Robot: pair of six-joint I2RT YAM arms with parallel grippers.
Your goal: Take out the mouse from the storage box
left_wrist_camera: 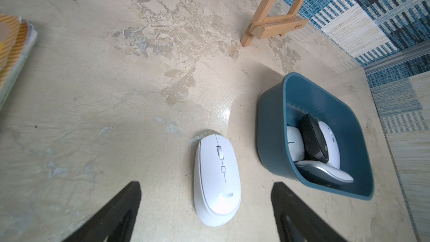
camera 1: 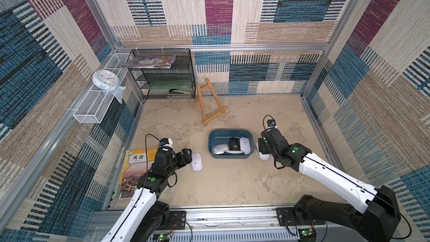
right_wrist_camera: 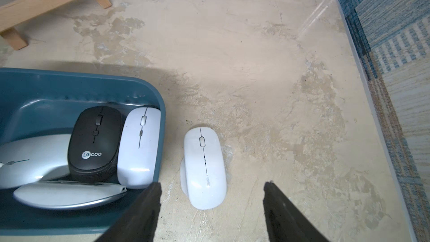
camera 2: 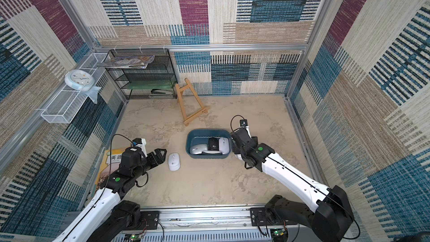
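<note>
The teal storage box (camera 1: 230, 130) stands mid-table, several mice lying in it. Among these are a black mouse (right_wrist_camera: 95, 141) and a white mouse (right_wrist_camera: 139, 148) against the box's right wall. Outside the box, a white mouse (right_wrist_camera: 205, 168) lies on the table just to its right. My right gripper is over that mouse with its fingers apart; nothing is gripped. Left of the box, another white mouse (left_wrist_camera: 217, 179) rests on the table. The open left gripper hovers by it, one finger (left_wrist_camera: 118, 208) on each side of the view, clear of the mouse.
A wooden easel (camera 1: 210, 103) stands behind the box, with a black wire rack (camera 1: 163, 74) at the back left. A yellow book (camera 1: 134, 170) lies under the left arm. Bare table spreads in front of the box and at the back right.
</note>
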